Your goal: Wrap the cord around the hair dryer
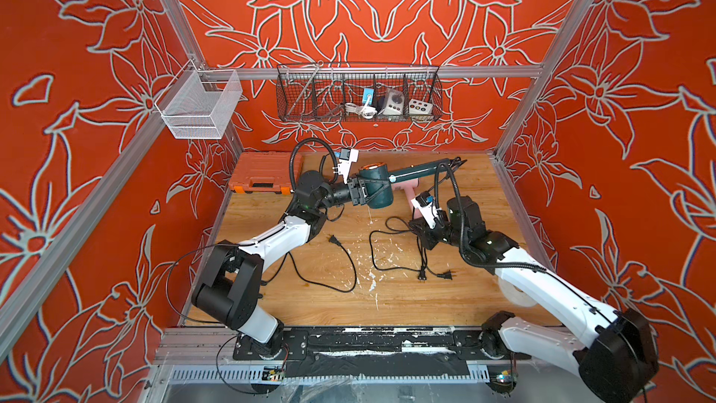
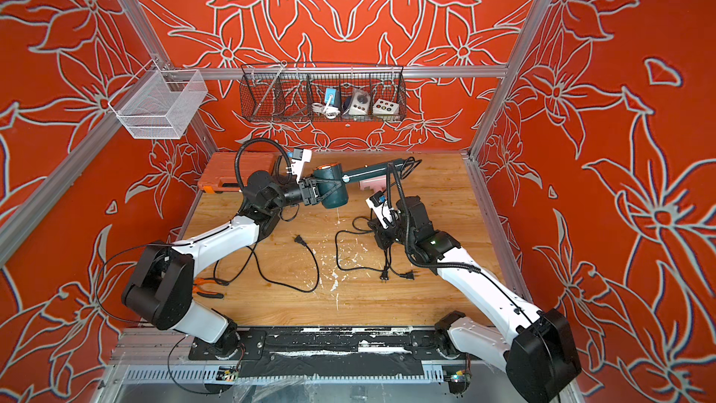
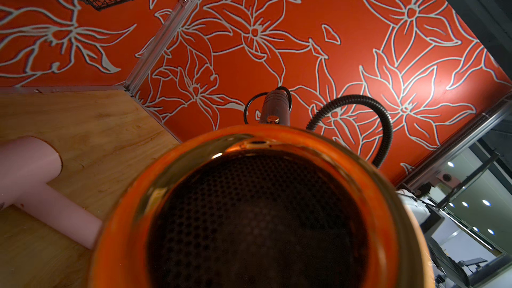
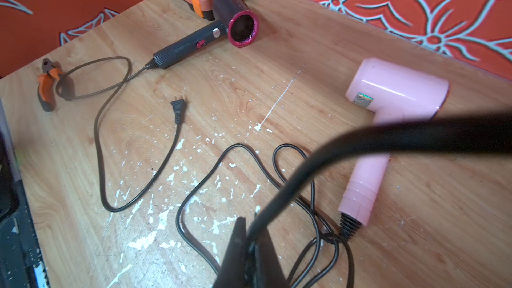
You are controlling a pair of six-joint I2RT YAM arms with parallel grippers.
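Note:
A dark teal hair dryer hangs in the air over the table's middle, my left gripper shut on its head; its handle points right, with black cord at the far end. The left wrist view is mostly filled by its orange-ringed grille. My right gripper is lower and to the right, shut on a black cord that crosses its wrist view, above the table.
A pink dryer with loose cords lies below. A dark dryer, pliers and an orange case are at left. A wire basket hangs on the back wall. The front middle holds plugs and cords.

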